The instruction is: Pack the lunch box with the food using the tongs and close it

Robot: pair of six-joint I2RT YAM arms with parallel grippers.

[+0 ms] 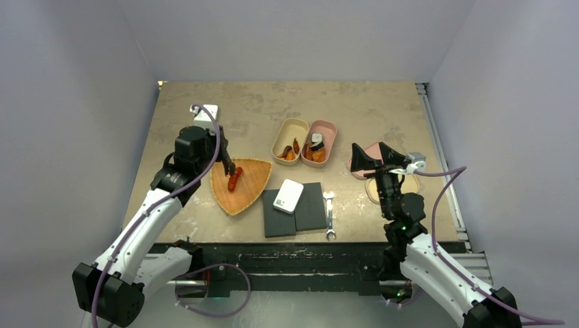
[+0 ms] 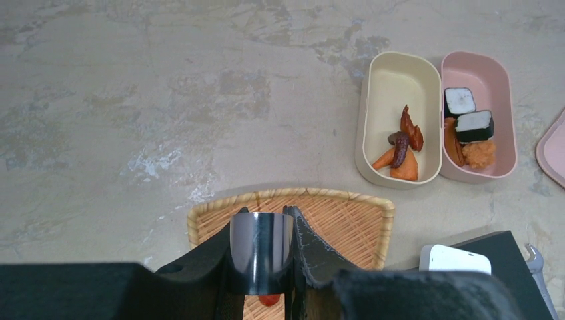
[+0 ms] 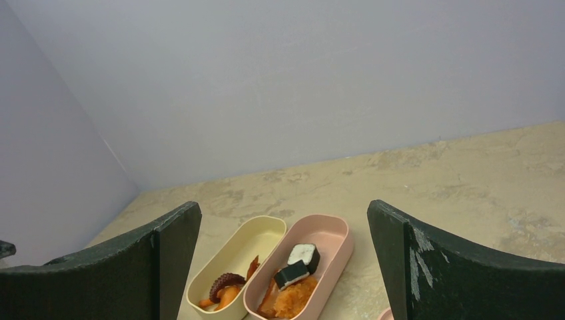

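Observation:
A red sausage (image 1: 235,179) lies on the woven basket tray (image 1: 248,198), with its end also showing below my fingers in the left wrist view. My left gripper (image 1: 229,165) is just above and left of the sausage, its fingers a little apart. A shiny metal part covers some of the gap in the left wrist view. The cream box (image 2: 400,80) holds orange pieces and small dark and reddish sausages. Beside it, the pink box (image 2: 476,70) contains rice pieces and fried food. My right gripper (image 1: 369,152) stands wide open and empty.
Below the boxes lie dark mats (image 1: 279,222) with a white device (image 1: 288,197) on top. A wrench (image 1: 330,215) is beside them. Pink and cream lids (image 1: 372,193) sit near the right arm. The back of the table is clear.

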